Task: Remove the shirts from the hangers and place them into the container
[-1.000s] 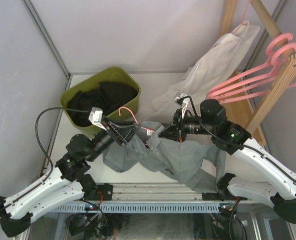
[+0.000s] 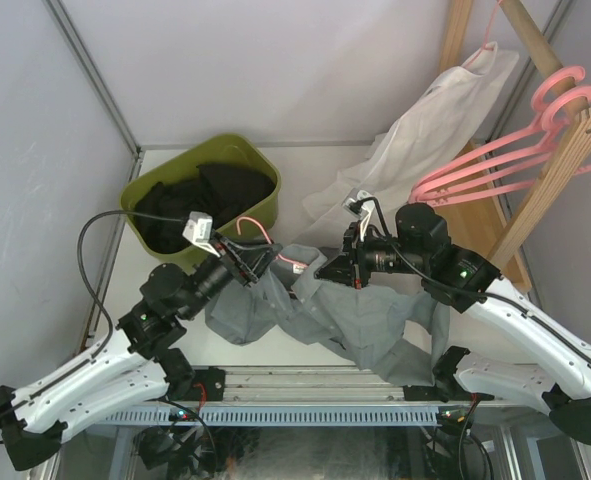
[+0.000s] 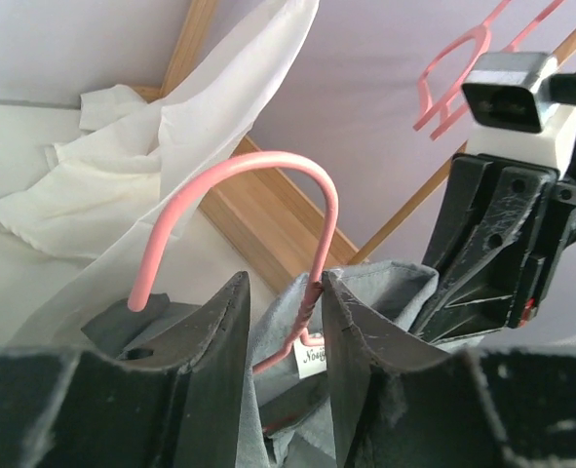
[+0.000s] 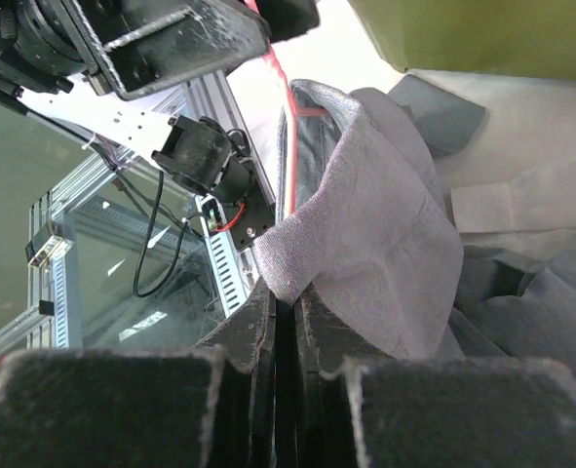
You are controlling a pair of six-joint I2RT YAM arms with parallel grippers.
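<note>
A grey shirt (image 2: 365, 325) lies bunched on the table, with a pink hanger (image 3: 200, 178) inside its collar, the hook sticking out upward. My left gripper is at the hanger's neck, its fingers part open around it; whether they grip it is unclear. My right gripper is shut on the shirt's grey fabric beside the collar, below the hanger in the right wrist view. A small white label shows on the shirt in the left wrist view.
A green bin (image 2: 135, 200) with dark cloth stands at back left. A wooden rack (image 2: 540, 185) at the right carries several pink hangers and a white garment (image 2: 425, 120) draped down to the table. Both arms crowd the middle of the table.
The right arm and the shirt look unchanged.
</note>
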